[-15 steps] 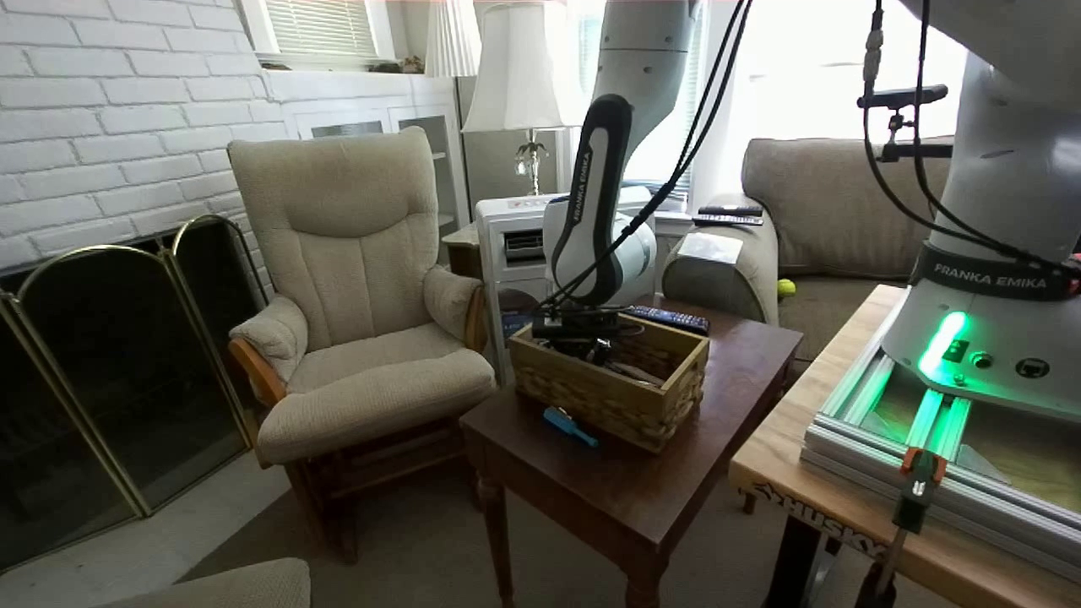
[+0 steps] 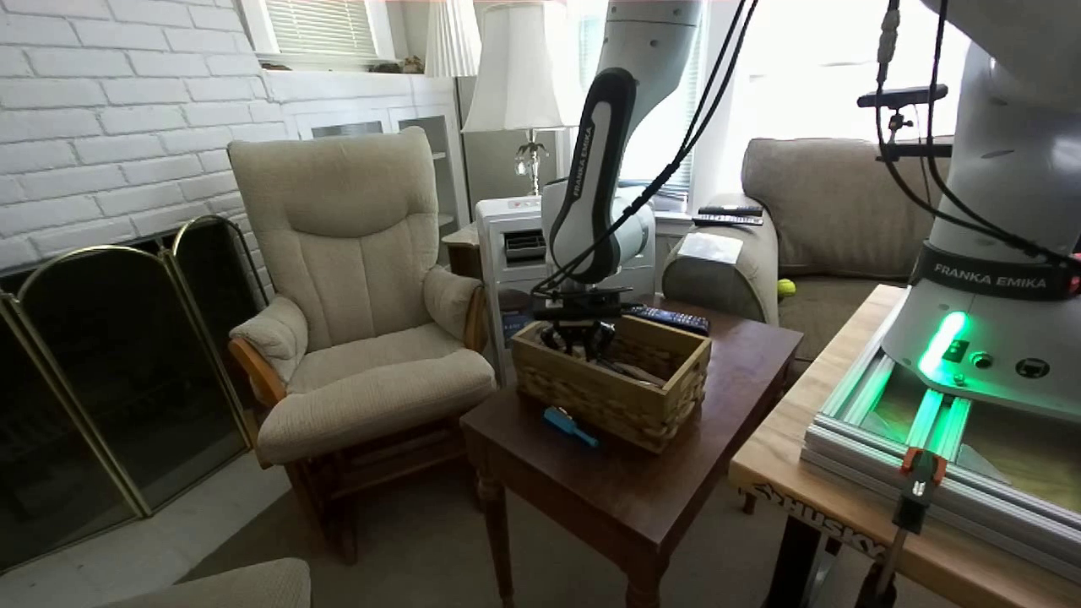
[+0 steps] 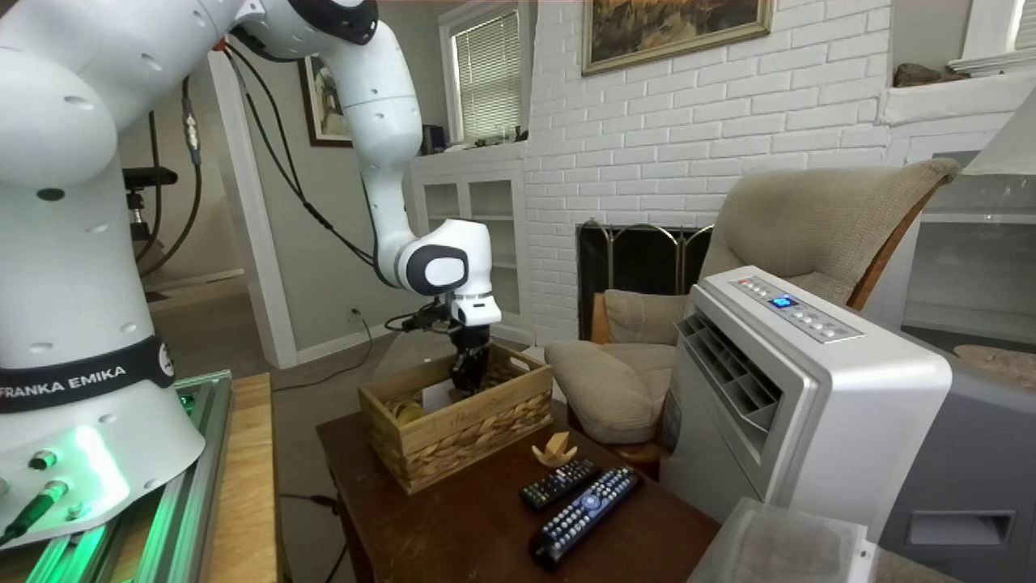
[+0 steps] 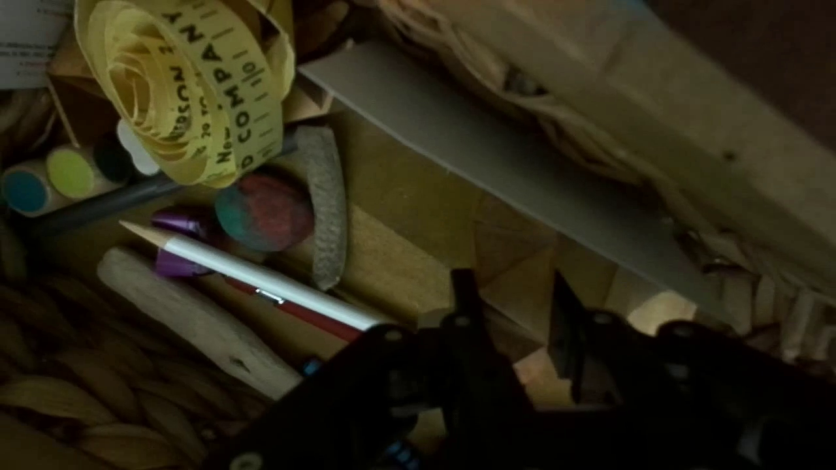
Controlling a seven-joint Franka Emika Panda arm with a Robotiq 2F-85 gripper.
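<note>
My gripper is shut on a faceted brown wooden piece (image 4: 513, 243), dim and partly hidden in the wrist view. In both exterior views the gripper (image 2: 579, 343) (image 3: 470, 374) points down into the woven basket (image 2: 598, 393) (image 3: 476, 427), with its fingertips hardly visible. Inside the basket, the wrist view has a yellow printed tape roll (image 4: 196, 86), a white pencil (image 4: 266, 274), a red-green ball (image 4: 266, 211), a grey curved piece (image 4: 327, 207) and a driftwood stick (image 4: 196, 321). A grey card (image 4: 501, 172) leans along the basket's wall.
The basket stands on a dark wooden table (image 2: 649, 496). Beside it lie a light blue item (image 2: 569, 426), two remotes (image 3: 588, 515) (image 3: 560, 482) and a small wooden figure (image 3: 554, 448). An armchair (image 2: 355, 304) and a white appliance (image 3: 806, 379) stand close by.
My gripper has risen a little within the basket, and the forearm has lifted with it. More of the gripper shows above the rim. The basket has shifted very slightly.
</note>
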